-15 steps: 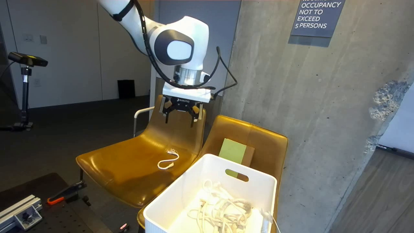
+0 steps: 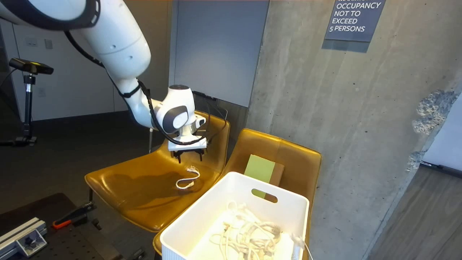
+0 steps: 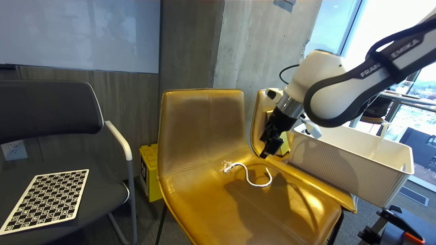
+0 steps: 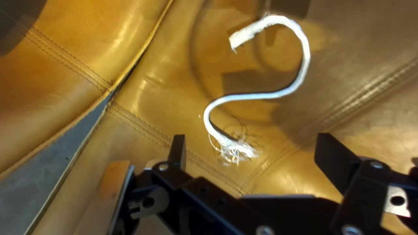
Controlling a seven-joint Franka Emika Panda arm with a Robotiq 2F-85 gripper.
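Note:
A short white rope (image 2: 188, 178) with one frayed end lies in an S-curve on the seat of the brown leather chair (image 3: 196, 196). My gripper (image 2: 191, 159) hangs above that seat, pointing down, its fingers wide apart with nothing between them. In the wrist view the whole rope (image 4: 250, 95) shows below the gripper; its frayed end is nearest the gap between the fingers. The other end, bluntly cut, curls away at the top. Rope and fingers are apart.
A white bin (image 2: 203, 216) holding tangled white ropes (image 2: 249, 238) stands on the neighbouring brown chair (image 2: 299, 156), with a green and brown box (image 2: 260, 168) behind it. The chair's backrest (image 3: 204, 130) rises close to the arm. Bare seat surrounds the rope.
My arm has come down and to the left in exterior view 1, bringing the gripper from beside the backrest to lower over the seat. Rope and bin have not moved.

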